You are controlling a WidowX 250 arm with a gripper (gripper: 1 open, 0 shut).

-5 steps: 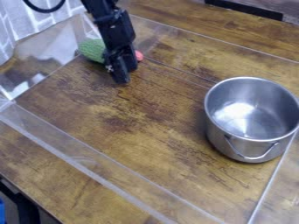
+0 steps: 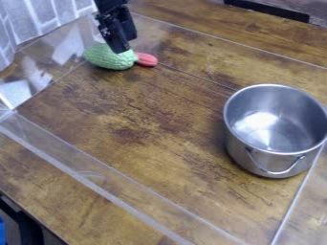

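Observation:
My black gripper (image 2: pixel 118 40) hangs at the top left of the camera view, above a green textured object (image 2: pixel 107 59) lying on the wooden table (image 2: pixel 141 153). A small pink object (image 2: pixel 145 59) lies just right of the green one, partly touching it or close to it. I cannot make out whether the gripper's fingers are open or shut.
A large steel pot (image 2: pixel 273 130) stands on the right side of the table. Clear plastic edging runs along the left and lower sides, with a pale crumpled material at the upper left. The middle of the table is clear.
My gripper has moved up and back, away from the table surface, uncovering more of the green object. The pot has stayed in place.

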